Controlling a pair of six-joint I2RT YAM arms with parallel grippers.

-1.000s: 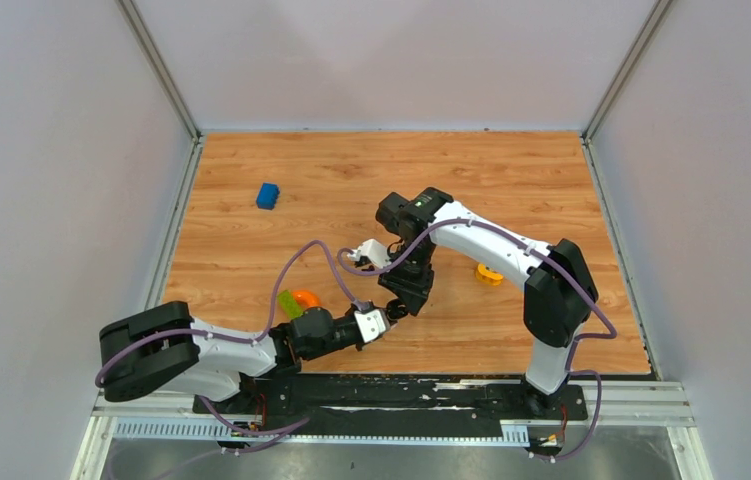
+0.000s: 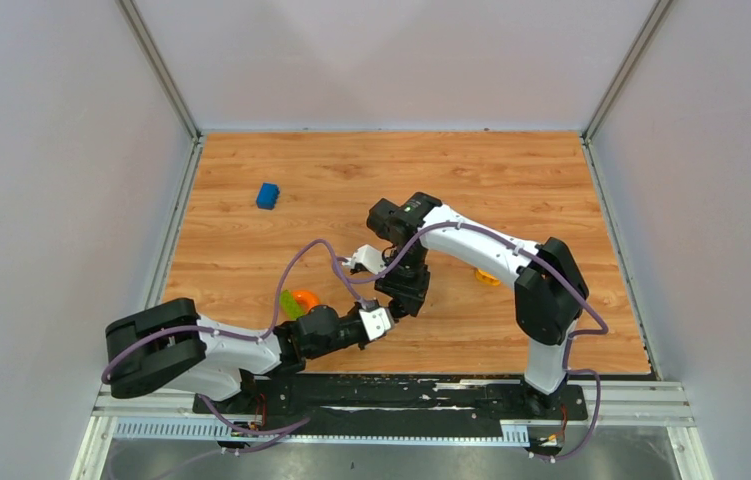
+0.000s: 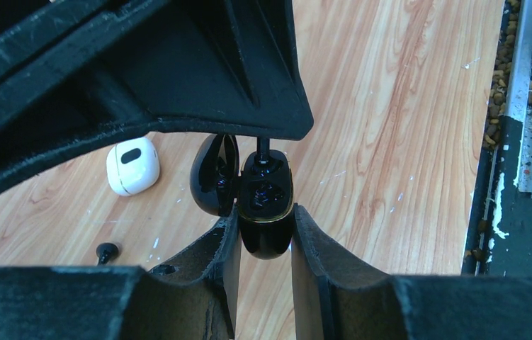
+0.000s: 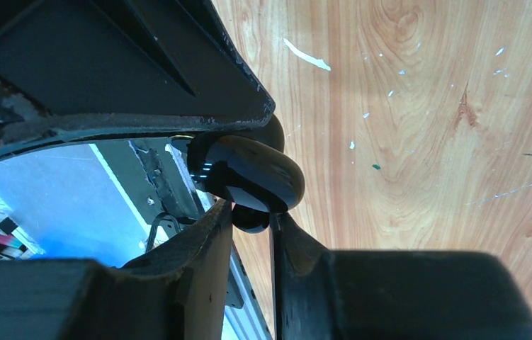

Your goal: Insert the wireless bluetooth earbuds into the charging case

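My left gripper is shut on the glossy black charging case (image 3: pixel 266 244), whose lid (image 3: pixel 214 175) stands open to the left. Right above the case, in the left wrist view, comes a finger (image 3: pixel 199 78) of my right gripper. A thin black earbud stem (image 3: pixel 263 150) runs from under that finger down to the case's open top; how deep it sits cannot be told. In the right wrist view my right gripper is shut at the case, the earbud largely hidden. Another black earbud (image 3: pixel 107 252) lies on the table.
A white earbud case (image 3: pixel 133 166) rests on the table behind the black one. Around the arms lie a blue block (image 2: pixel 268 196), an orange piece (image 2: pixel 305 299), a green piece (image 2: pixel 291 304) and a yellow piece (image 2: pixel 487 277). The table's far half is mostly clear.
My right arm has shifted slightly left in the top view. The left arm has moved a little to the right. Both grippers remain close together at the case.
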